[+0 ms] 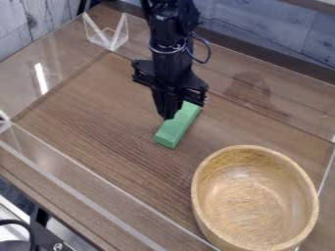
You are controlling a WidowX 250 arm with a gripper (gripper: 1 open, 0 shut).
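Note:
A black robot arm comes down from the top centre, with my gripper (167, 100) hanging over the table just above and left of a green rectangular block (178, 125). The block lies flat on the wooden table (92, 132), angled toward the upper right. Whether the fingers are open or shut is hard to tell at this size, and I cannot tell whether they touch the block.
A large tan round bowl (256, 228) fills the lower right. Translucent plastic pieces stand at the upper-left edge and the left edge. Walls border the table at the back. The left and middle of the table are mostly clear.

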